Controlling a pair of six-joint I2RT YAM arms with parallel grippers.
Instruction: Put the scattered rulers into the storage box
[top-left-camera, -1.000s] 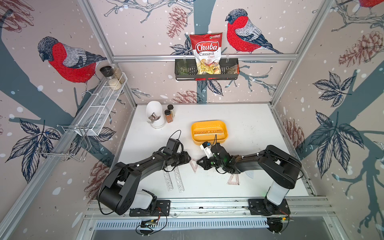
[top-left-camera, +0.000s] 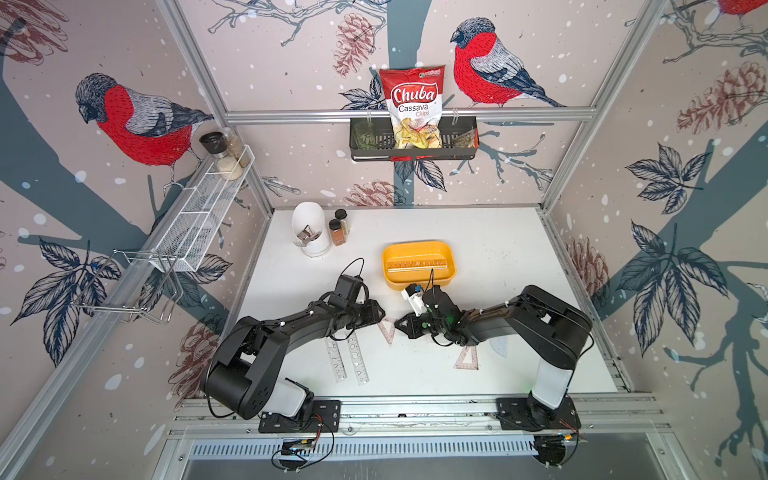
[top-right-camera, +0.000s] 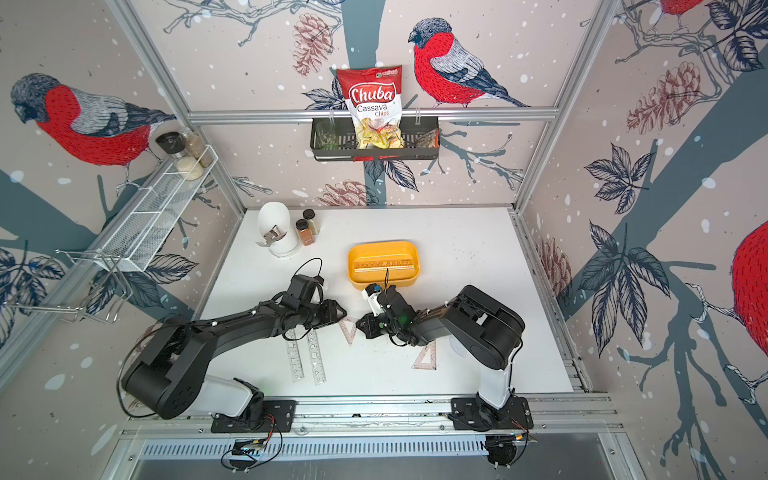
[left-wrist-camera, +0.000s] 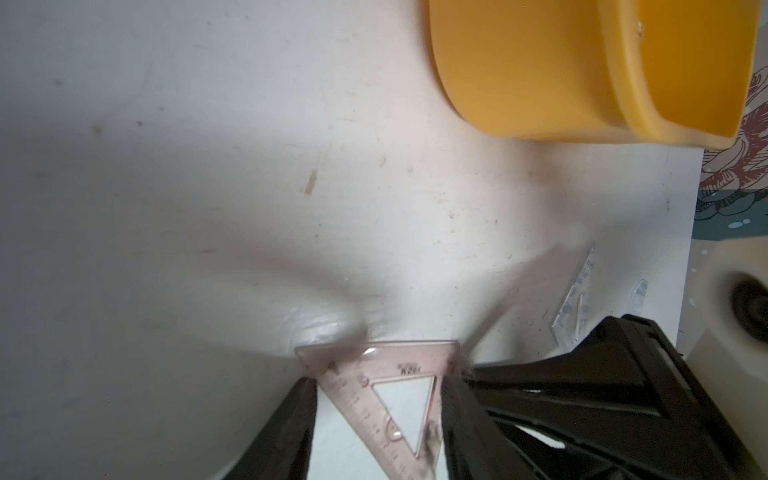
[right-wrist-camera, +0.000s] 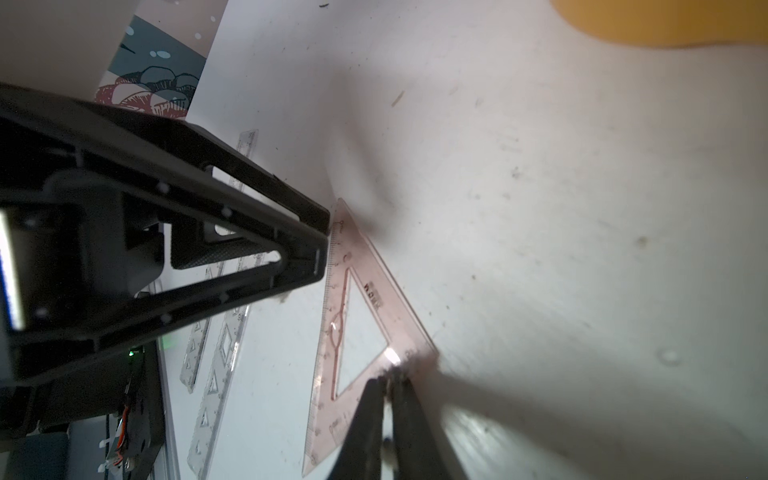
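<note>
A pink transparent set square (left-wrist-camera: 344, 392) lies at the table's middle, between my two grippers. In the right wrist view, my right gripper is shut on an edge of this set square (right-wrist-camera: 320, 400) near one corner. My left gripper is part open, its fingers spread over the opposite side of the piece; its tips come close to the far corner, and contact cannot be told. The yellow storage box (top-left-camera: 397, 278) stands behind the grippers with a ruler (top-left-camera: 417, 265) in it. Two clear rulers (top-left-camera: 336, 361) (top-left-camera: 357, 360) lie below the left arm.
Another pink set square (top-left-camera: 466, 359) lies under the right arm, with a clear protractor-like piece (top-left-camera: 500, 345) beside it. A white holder (top-left-camera: 309, 229) and spice jars (top-left-camera: 337, 233) stand at the back left. The back right of the table is free.
Both arms' rear links have shifted slightly inward. The left gripper has hardly moved, and the right gripper stays at the set square, which lies almost where it was.
</note>
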